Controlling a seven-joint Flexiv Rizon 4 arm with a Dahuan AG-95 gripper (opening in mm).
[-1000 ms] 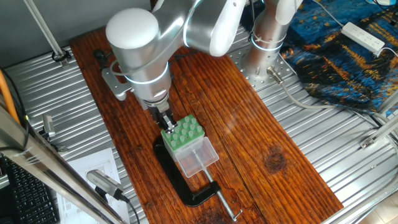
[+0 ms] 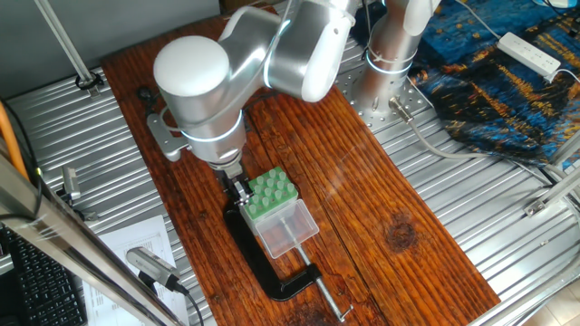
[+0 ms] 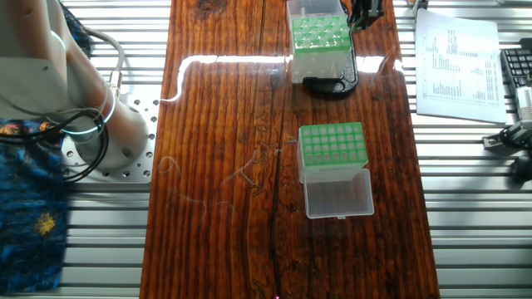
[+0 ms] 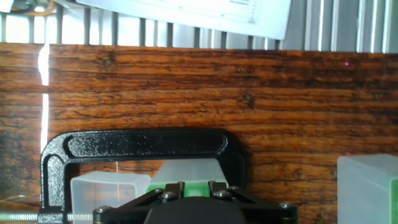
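Note:
My gripper point(image 2: 242, 192) is low at the clamp-side edge of a clear box with a green top point(image 2: 272, 188), which bears several green raised caps. In the wrist view the gripper's fingertips point(image 4: 181, 188) stand apart, with green showing between them. Whether that is a cap held there or the box top beyond cannot be made out. Exterior view 2 shows the same box point(image 3: 321, 35) at the top edge, beside the dark gripper tip point(image 3: 366, 12). The box's clear lid point(image 2: 288, 228) hangs open.
A black C-clamp point(image 2: 258, 258) lies round the box and lid, its screw point(image 2: 324, 292) reaching outward. A second clear box with a green grid top point(image 3: 332, 144) stands apart, its lid point(image 3: 339, 194) open. Bare wood point(image 3: 224, 216) lies to its left in exterior view 2.
Over the last second my gripper has shifted slightly down and left in exterior view 1, toward the box's clamp-side edge. Box, lid and clamp look unmoved.

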